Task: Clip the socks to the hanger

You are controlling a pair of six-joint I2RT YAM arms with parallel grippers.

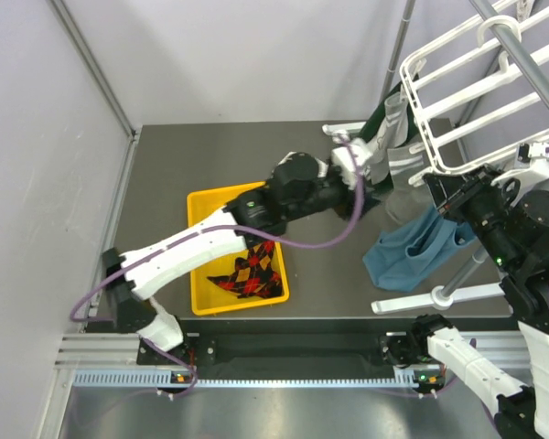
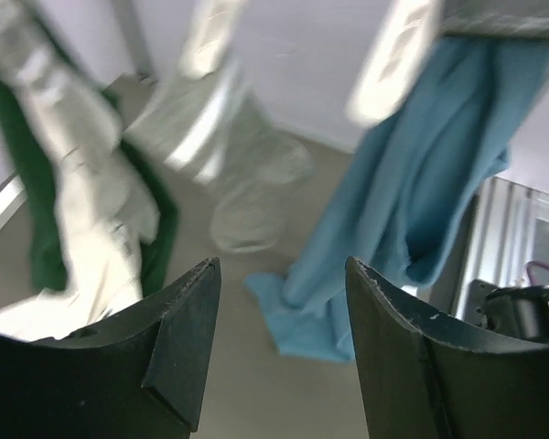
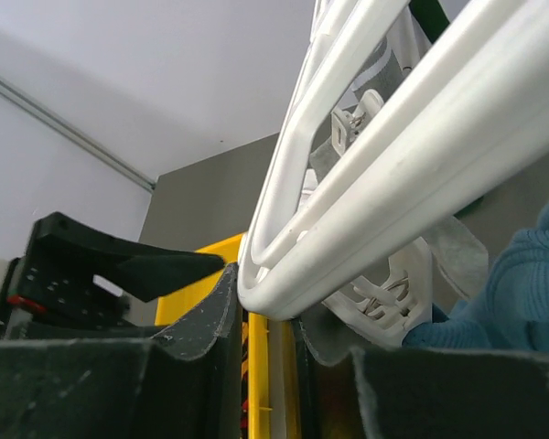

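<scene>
The white hanger (image 1: 480,87) fills the upper right, with green-and-white socks (image 1: 384,128) and blue cloth (image 1: 412,247) hanging below it. My left gripper (image 1: 352,192) is left of the hanger, blurred; in its wrist view its fingers stand apart with nothing between them, facing the socks. My right gripper is at the hanger's near corner; in its wrist view the white frame (image 3: 393,192) runs down to between its dark fingers. A clip (image 3: 384,302) shows behind the frame. Whether the fingers press on the frame is unclear.
A yellow tray (image 1: 201,274) holding red plaid cloth (image 1: 252,274) sits on the grey floor left of centre. A white cloth partly shows behind the left arm. Metal poles and white feet bound the right side; the floor at back left is clear.
</scene>
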